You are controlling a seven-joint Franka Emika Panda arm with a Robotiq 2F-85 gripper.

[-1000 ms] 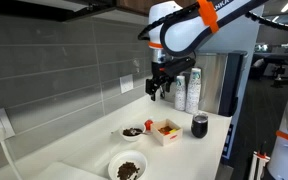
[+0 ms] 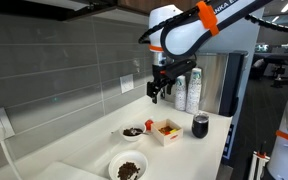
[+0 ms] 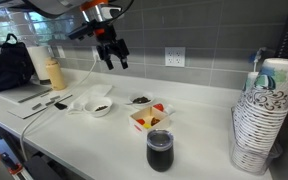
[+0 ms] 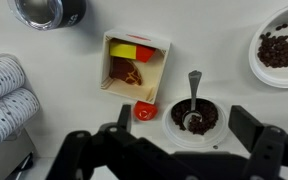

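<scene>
High above the white counter, my gripper [image 2: 161, 95] points downward, its fingers spread apart with nothing between them. The wrist view shows the same open gripper over a white bowl [image 4: 170, 128] of dark beans, in which a spoon [image 4: 194, 90] rests. A second white bowl [image 4: 255, 60] with dark beans lies at the upper right there. Beside the spoon's bowl are a small red object [image 4: 145, 111] and an open box [image 4: 150, 90] holding yellow, red and brown items.
A black cylindrical container [image 3: 160, 150] stands near the counter's front. Tall stacks of patterned cups [image 3: 259, 120] rise at the right in exterior view 2. Bare counter [image 3: 204, 125] lies between them. The tiled wall [image 2: 54, 90] bounds the back.
</scene>
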